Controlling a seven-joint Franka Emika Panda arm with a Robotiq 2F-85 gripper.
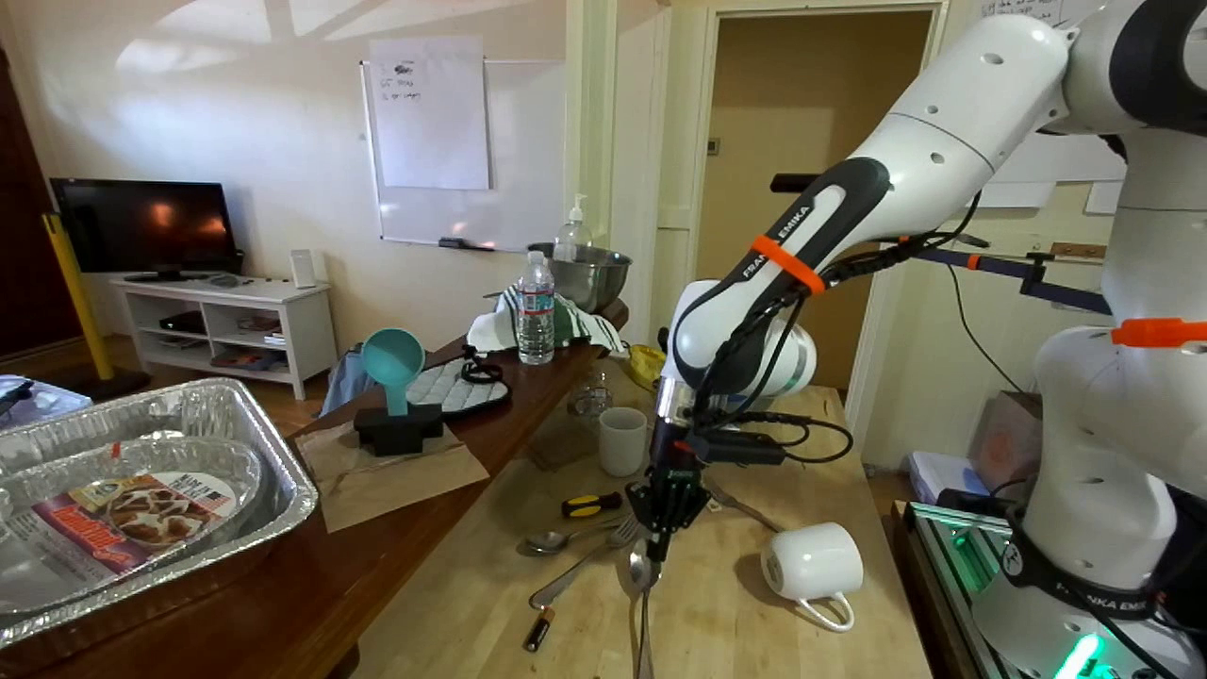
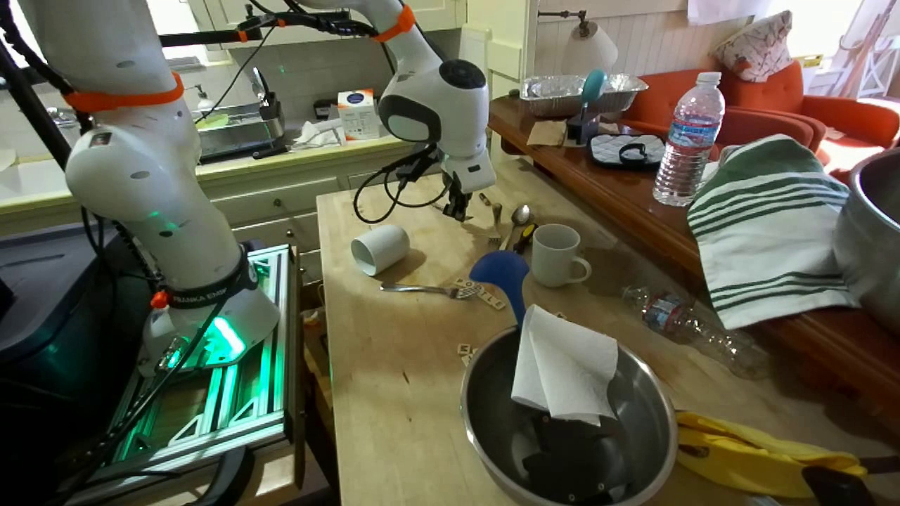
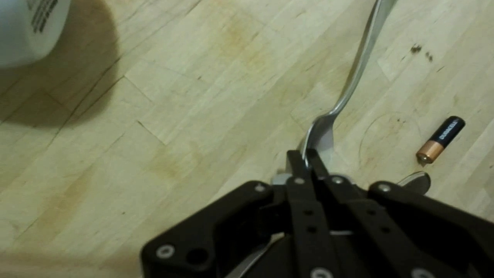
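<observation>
In exterior view 1, my gripper points down low over the wooden table, shut on a metal spoon. The wrist view shows the edge of the spoon's bowl pinched between the fingertips of the gripper, its handle running to the upper right. Whether the handle touches the table is hard to tell. Exterior view 2 has the gripper at the table's far end, and there the held spoon cannot be made out.
Left of the gripper lie a fork, another spoon, a screwdriver and a battery. A white mug lies on its side to the right; another mug stands upright. A steel bowl holds a blue utensil and paper.
</observation>
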